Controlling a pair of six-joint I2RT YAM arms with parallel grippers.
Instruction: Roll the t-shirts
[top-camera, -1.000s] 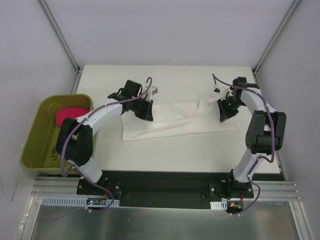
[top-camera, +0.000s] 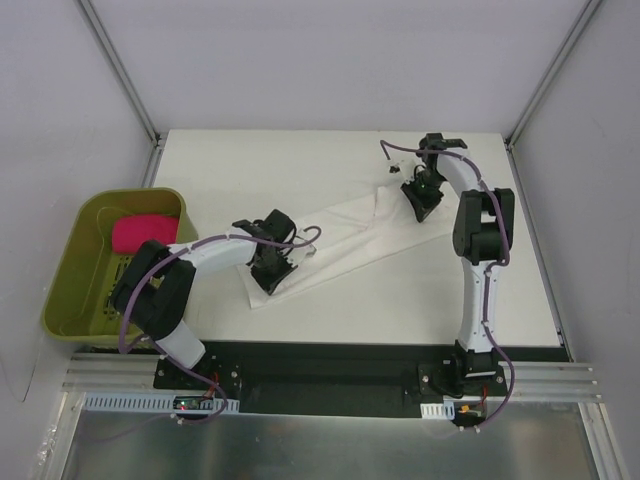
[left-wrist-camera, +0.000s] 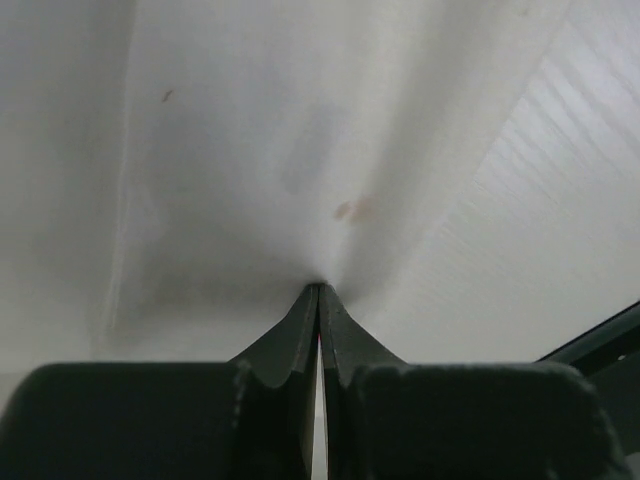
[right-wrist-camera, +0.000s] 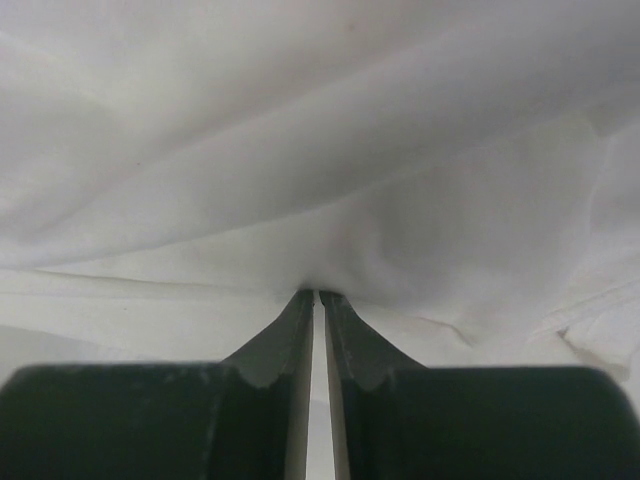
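A white t-shirt (top-camera: 340, 235) lies spread as a long diagonal strip across the table, creased along its length. My left gripper is shut and pressed down on the shirt near its lower left end; nothing clearly shows between its fingers. At the shirt's upper right end, my right gripper is shut on the white fabric, which fills that wrist view in folds. The arms hide only part of both ends of the shirt in the top view.
A green bin (top-camera: 70, 290) holding a red folded bundle (top-camera: 143, 232) stands at the left beside the table (top-camera: 280, 160). The table is bare above and below the shirt. Walls border both sides.
The left gripper moved toward the front. The right gripper moved back and left. The shirt now lies at a diagonal instead of nearly level.
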